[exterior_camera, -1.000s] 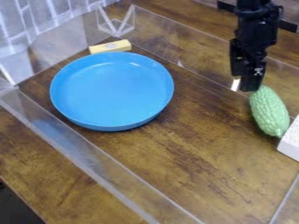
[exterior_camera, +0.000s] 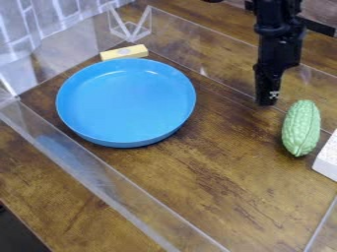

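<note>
My black gripper hangs over the wooden table at the upper right, shut with nothing visible between its fingers. Below it and to the right lies a green ridged vegetable, apart from the fingertips. A round blue plate occupies the left middle of the table.
A small pale yellow block lies behind the plate. A white object is at the right edge, beside the vegetable. Clear plastic walls border the table. The front middle of the wood is bare.
Over the last second my gripper has shifted left, away from the vegetable. The plate looks unmoved.
</note>
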